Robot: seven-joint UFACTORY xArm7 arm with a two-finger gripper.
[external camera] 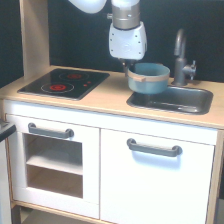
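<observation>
A teal pot with a tan rim is held up by the white arm's gripper, over the left part of the steel sink. The gripper is mostly behind the white wrist housing and the pot's rim, so its fingers are hard to make out.
A black hob with red rings lies clear on the left of the wooden counter. A grey tap stands behind the sink. Below are white cabinet doors and an open niche, with another door ajar at the far left.
</observation>
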